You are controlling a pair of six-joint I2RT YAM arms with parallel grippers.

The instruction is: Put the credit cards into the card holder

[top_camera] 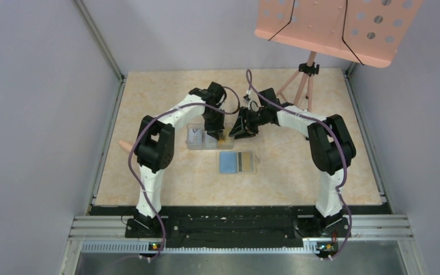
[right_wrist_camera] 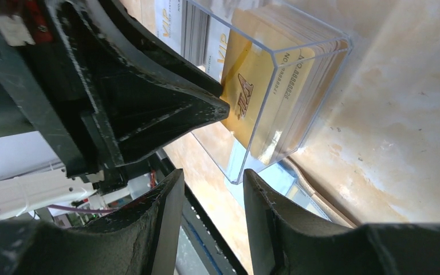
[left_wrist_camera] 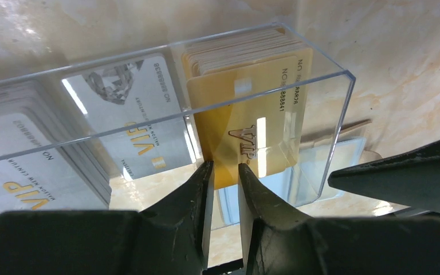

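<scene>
A clear acrylic box (top_camera: 195,146) holds white VIP cards (left_wrist_camera: 126,114) in its left sections and a stack of gold cards (left_wrist_camera: 246,132) in the right one. My left gripper is over the box, its narrowly parted fingertips at the lower edge of the front gold card. My right gripper is at the box's right end, fingers apart, with nothing between them. Below the box lies the card holder (top_camera: 229,162), with blue and tan sections.
A pink tripod stand (top_camera: 311,80) with a large panel stands at the back right. The table (top_camera: 160,183) is clear at the front and right side.
</scene>
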